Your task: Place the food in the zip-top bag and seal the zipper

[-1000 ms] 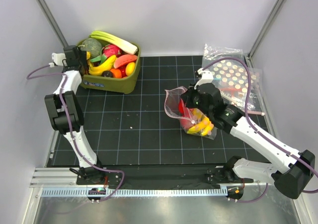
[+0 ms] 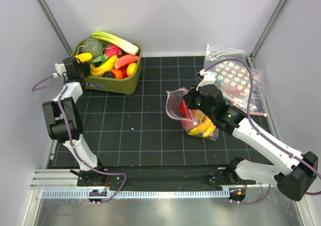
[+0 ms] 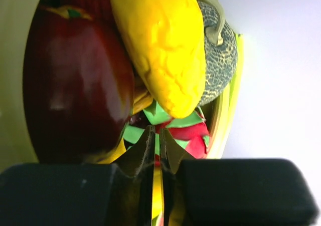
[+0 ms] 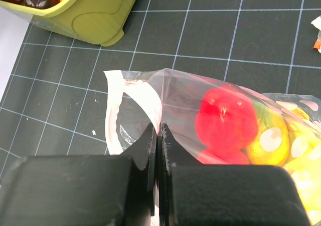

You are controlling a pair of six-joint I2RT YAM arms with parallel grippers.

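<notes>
A yellow elongated fruit (image 3: 163,45) lies in the green basket (image 2: 118,86), just beyond the tips of my left gripper. Those fingers are shut together with nothing between them, over the basket's left end. My right gripper is shut on the rim of the clear zip top bag (image 4: 175,85), whose mouth gapes to the left in the top view. Inside the bag are a red item (image 4: 225,118) and several yellow ones (image 4: 271,141).
Packed in the basket are a dark red fruit (image 3: 75,85), a netted melon (image 2: 93,47), a leek (image 2: 115,41), a banana (image 2: 104,67) and more. Bare gridded mat (image 2: 135,136) separates basket from bag. Clear dotted packaging (image 2: 233,78) lies at back right.
My left gripper has moved slightly. Its fingers have closed without catching the yellow elongated fruit in the green basket. The right arm and bag have stayed almost still.
</notes>
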